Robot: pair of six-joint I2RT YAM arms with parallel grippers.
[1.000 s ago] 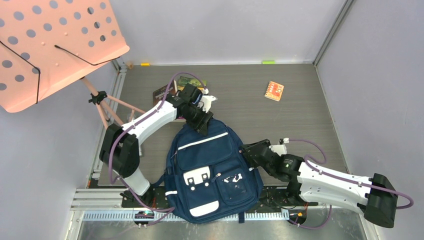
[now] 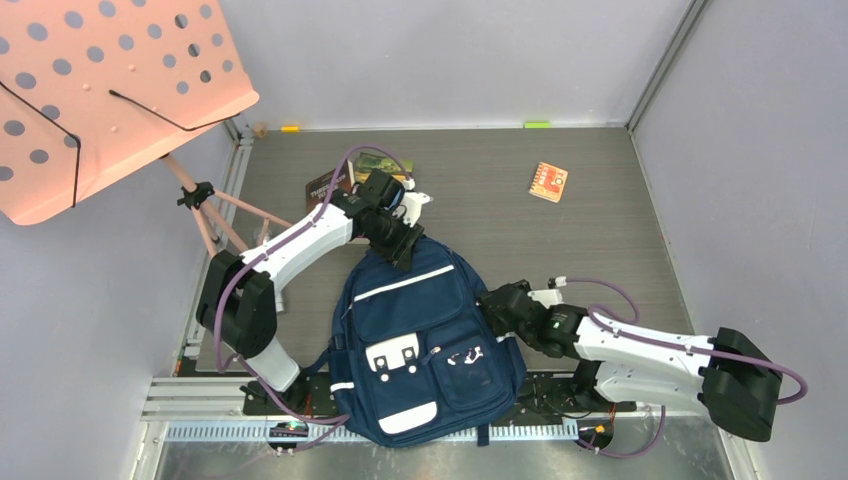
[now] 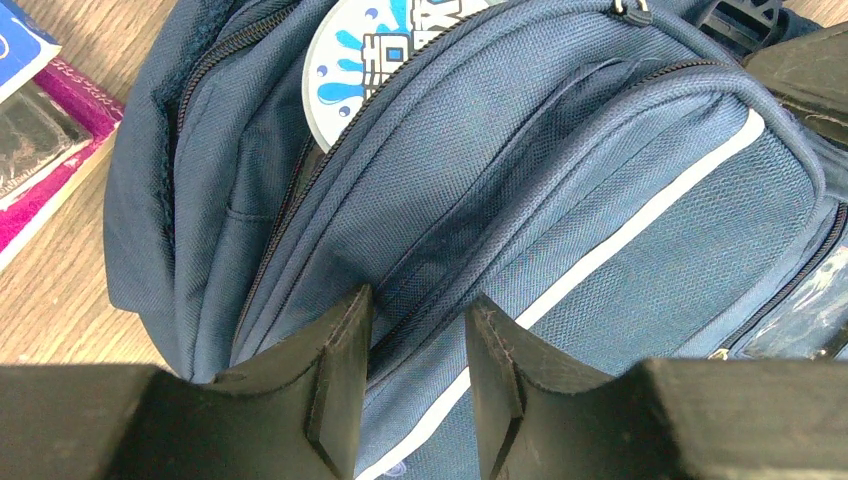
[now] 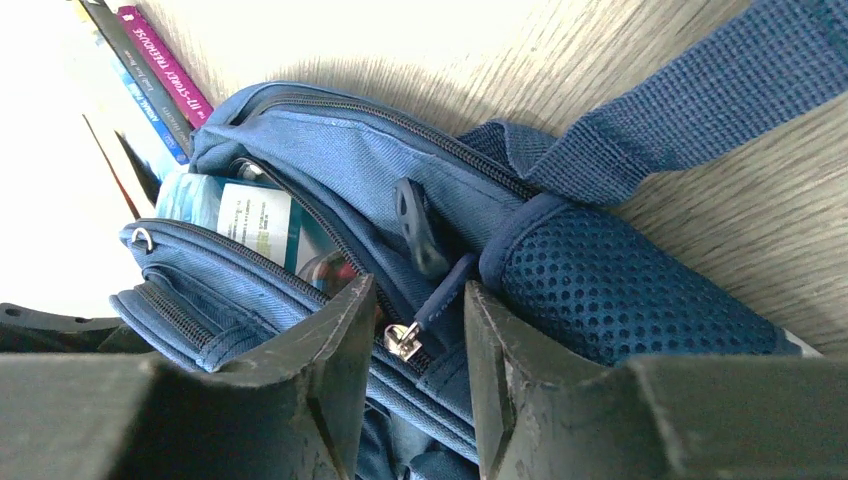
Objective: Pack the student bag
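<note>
The navy backpack (image 2: 405, 310) lies front side up on the near part of the table. At its top end, my left gripper (image 2: 403, 262) is shut on a fold of the bag's fabric (image 3: 430, 310). A white item with a blue splash pattern (image 3: 350, 70) shows inside the opening. Beside the bag's right edge is my right gripper (image 2: 485, 303), its fingers apart around a zipper pull (image 4: 440, 292) with a metal slider (image 4: 402, 342); a gap shows left of the pull. A dark plastic buckle sits behind. Packaged items (image 4: 262, 225) show in the unzipped opening.
Several books (image 2: 322, 190) lie behind my left arm. An orange notebook (image 2: 548, 182) rests at the back right. A pink perforated board (image 2: 120, 90) on a stand overhangs the left. The table's middle right is clear.
My right arm has shifted slightly left, its gripper a little further over the bag's right edge. The left arm and the backpack stay in place.
</note>
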